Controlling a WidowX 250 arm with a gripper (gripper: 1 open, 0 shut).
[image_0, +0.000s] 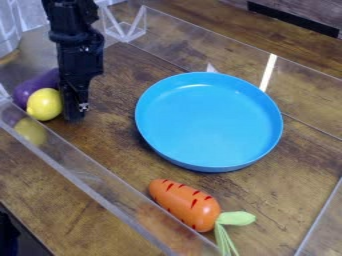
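Note:
My dark gripper (75, 105) reaches down at the left, just right of a yellow ball-like object (44, 104) and a purple object (32, 87) behind it, both by the clear wall. The fingertips are low by the wood surface; whether anything is between them is hard to see. A blue plate (209, 118) lies at the centre right. An orange toy carrot (185, 204) with a green top lies at the front.
Clear plastic walls (94, 195) border the wooden surface (120, 150). Bare wood lies between the gripper, plate and carrot, and behind the plate.

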